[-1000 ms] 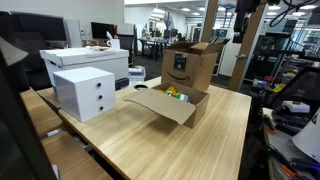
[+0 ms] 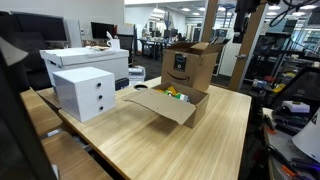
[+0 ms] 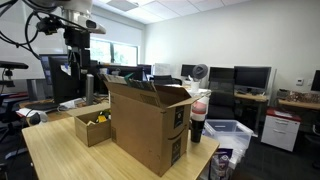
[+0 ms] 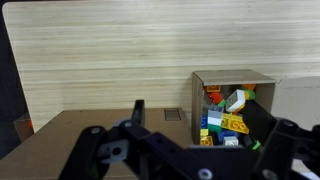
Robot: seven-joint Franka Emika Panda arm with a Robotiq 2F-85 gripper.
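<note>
In the wrist view, my gripper stands open, its dark fingers (image 4: 135,128) wide apart with nothing visible between them. It hangs high over the table, well clear of the small cardboard box. That box (image 2: 200,103) sits on the wooden table with a wide flap folded out toward the front. Colourful toy bricks (image 4: 228,122) lie inside it, in yellow, blue, green, orange and white. My fingers hide part of the box's lower end in the wrist view.
A tall cardboard carton (image 3: 150,132) with raised flaps stands beside the small box. White boxes (image 2: 86,92) occupy the table's far left in exterior view 1. Bare wood (image 2: 140,145) shows along the front. A clear plastic bin (image 3: 229,135) lies beyond the table.
</note>
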